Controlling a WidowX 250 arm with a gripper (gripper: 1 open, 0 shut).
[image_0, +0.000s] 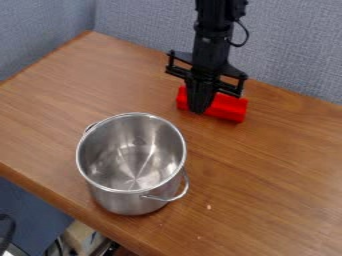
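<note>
A black gripper (201, 98) reaches down from the top of the camera view over a red block (229, 108), its fingertips at the block's left part and partly in front of it. The gripper looks shut; whether anything is between the fingers is not clear. The block lies lengthwise on the wooden table (267, 180). A steel pot (131, 165) with wire handles stands nearer the camera, to the lower left, and looks empty.
Grey padded walls line the back and left of the table. Open wood lies to the left and right. The near left edge drops to a blue-grey surface with some cables below.
</note>
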